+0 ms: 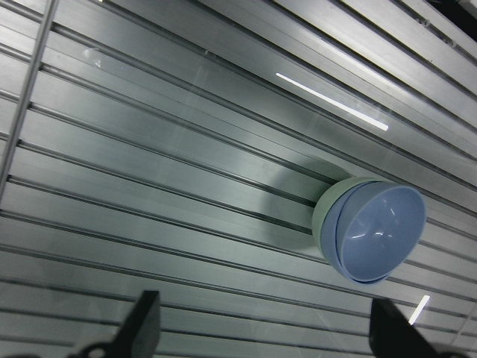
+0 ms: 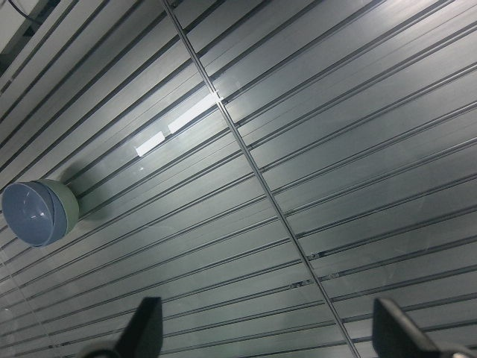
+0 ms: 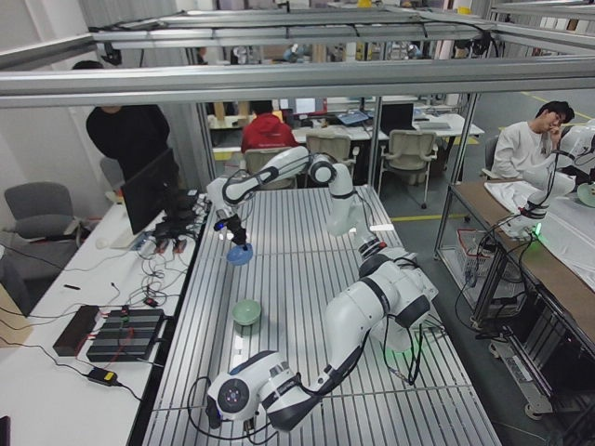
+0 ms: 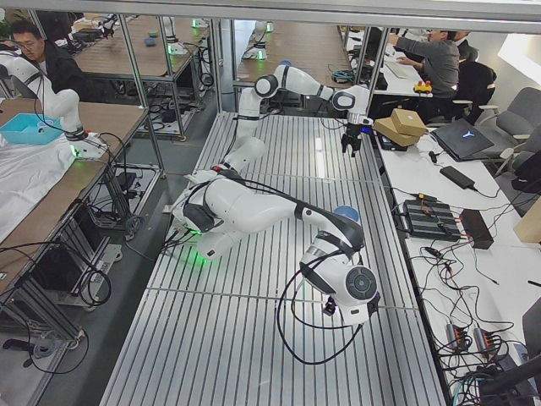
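Note:
In the camera left view, a blue bowl [image 3: 239,254] hangs at the far arm's gripper, apart from a green bowl [image 3: 246,311]. The other views differ: both wrist views show blue bowls [image 1: 380,235] nested in a green one [image 1: 324,209]. My left gripper and right gripper each appear open over bare slats, nothing between the fingers, the bowls off to one side. In the camera right view, the nearer arm partly hides a blue bowl [image 4: 347,213].
The slatted metal table [image 4: 211,338] is otherwise clear apart from the arms and their cables. A white side desk [image 3: 37,390] with electronics and wires runs along one edge, and metal frame bars stand around.

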